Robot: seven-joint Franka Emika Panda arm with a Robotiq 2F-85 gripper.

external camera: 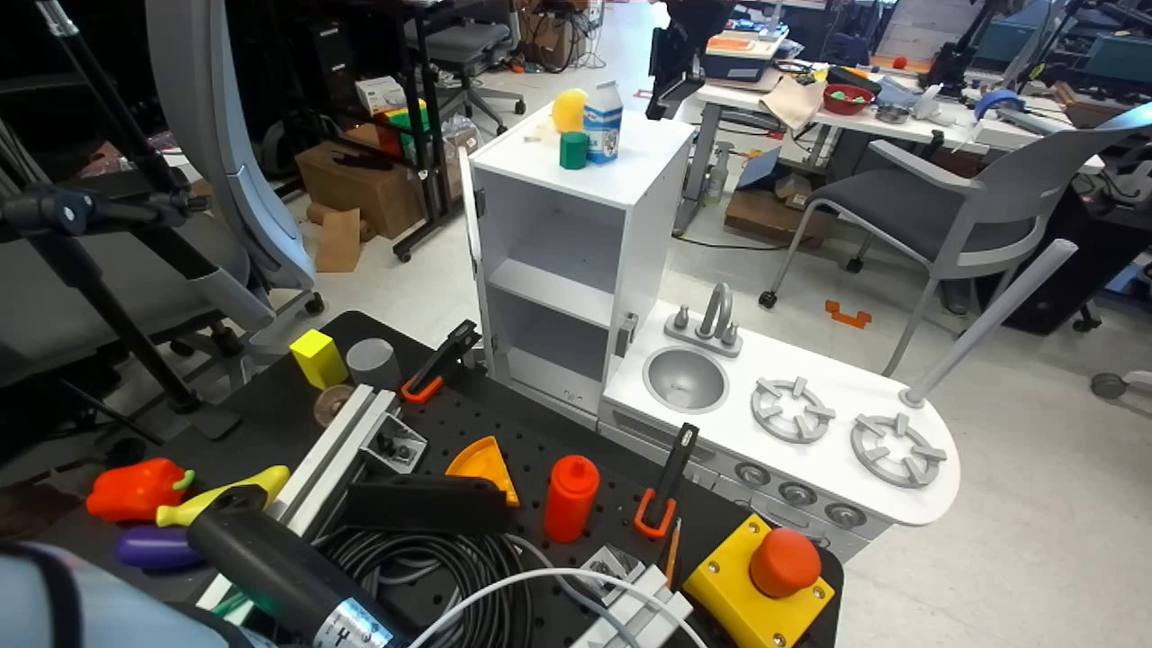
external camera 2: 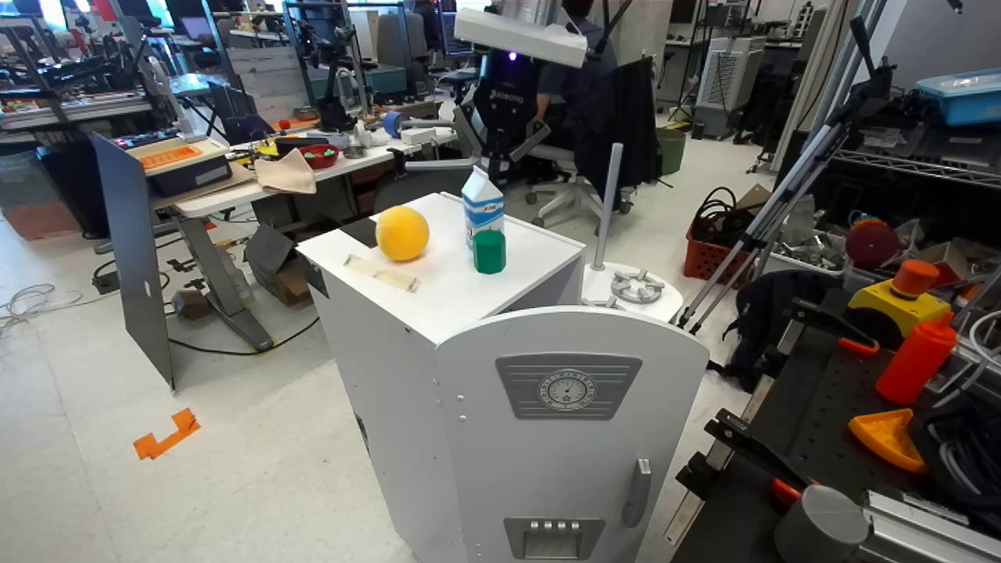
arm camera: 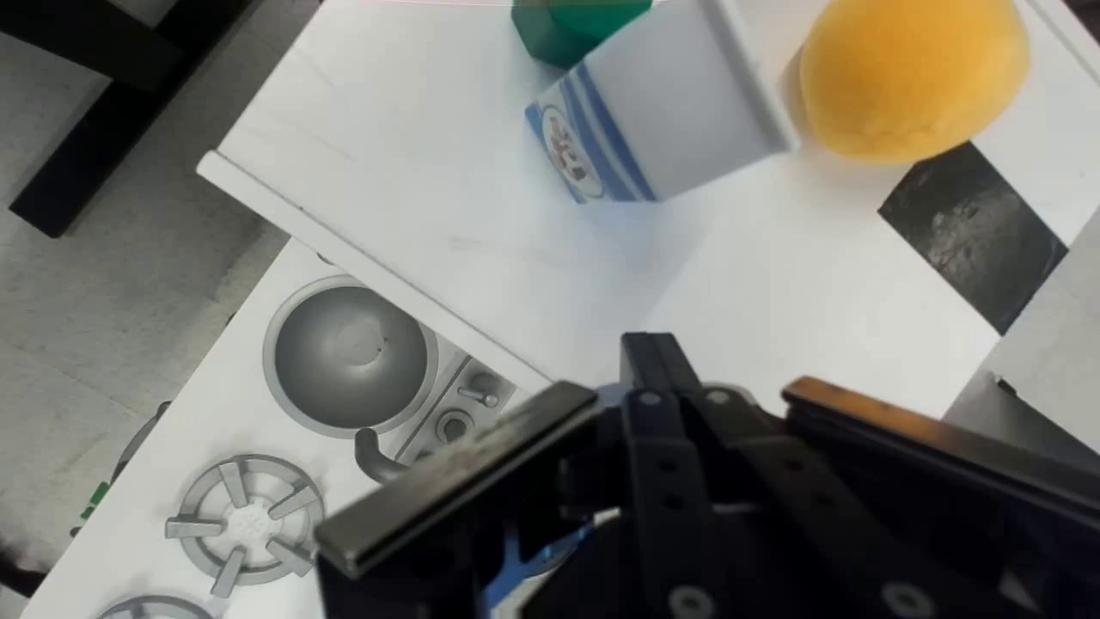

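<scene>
On the white top of the toy cabinet [external camera 2: 394, 310] stands a blue and white milk carton [external camera 2: 483, 208], upright. A green block [external camera 2: 489, 252] is right next to it, and a round yellow-orange toy [external camera 2: 403, 234] sits further along the top. In the wrist view the carton [arm camera: 670, 113], the green block [arm camera: 572, 26] and the yellow toy [arm camera: 913, 72] lie beyond my fingertips. My gripper is shut with nothing between its fingers, over the top's edge on the sink side. A gap separates it from the carton; exterior view 1 shows the gripper [external camera: 661, 112] to the carton's right.
The toy sink [external camera: 686, 379] with its grey faucet [external camera: 715, 310] and two burners adjoins the cabinet at a lower level. The cabinet door [external camera 2: 572, 450] hangs open. A dark cluttered cart [external camera: 518, 443] stands in front. Free top surface shows between gripper and carton.
</scene>
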